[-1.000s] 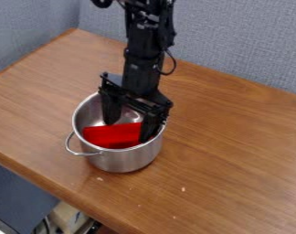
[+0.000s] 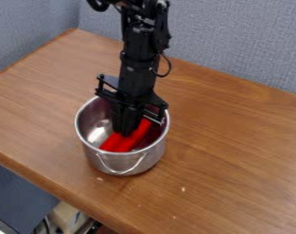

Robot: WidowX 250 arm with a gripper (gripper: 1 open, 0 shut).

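Observation:
A steel pot (image 2: 123, 161) with a wire handle stands on the wooden table near its front left edge. Inside it lies a red object (image 2: 123, 142), partly hidden by my black gripper (image 2: 129, 128), which reaches down into the pot from above. The gripper's fingertips are dark and crowded against the red object, so whether anything is between them is hard to see; the gripper looks shut.
The wooden table (image 2: 234, 164) is clear to the right and at the back left. A grey padded wall (image 2: 236, 41) runs behind it. The table's edge drops away at the front left.
The pot has turned, its handle moving from the left to the front. The red object now lies more diagonally, and my gripper has drawn narrower over it.

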